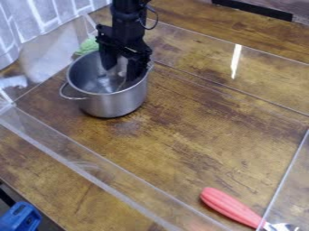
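Observation:
A steel pot [108, 101] with side handles stands on the wooden counter [182, 135] at the upper left. My black gripper [121, 61] reaches down from the top into the pot's mouth, its lower part over and partly inside it. Its fingertips are dark and small, so whether it is open or shut, or holds anything, cannot be told.
A green object [88, 45] lies behind the pot at the left, near pale plastic. A red-handled utensil [232, 207] lies at the bottom right, a blue object [20, 217] at the bottom left corner. The middle and right of the counter are otherwise clear.

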